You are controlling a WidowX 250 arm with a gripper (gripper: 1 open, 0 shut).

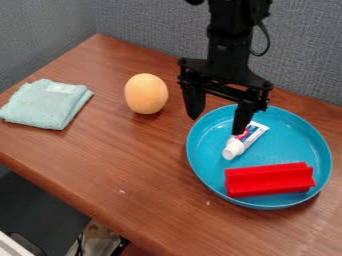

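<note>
My black gripper [217,112] is open above the left rim of a blue plate [297,143], its fingers spread apart. A white toothpaste tube [243,140] with red and blue print lies on the plate beneath the right finger. A red block-like object [270,179] rests on the front of the plate. An orange egg-shaped object [146,93] sits to the left of the gripper.
A folded pale teal cloth [46,105] lies on the left of the wooden table [120,180]. The middle and front of the table are clear. A grey panel stands behind it.
</note>
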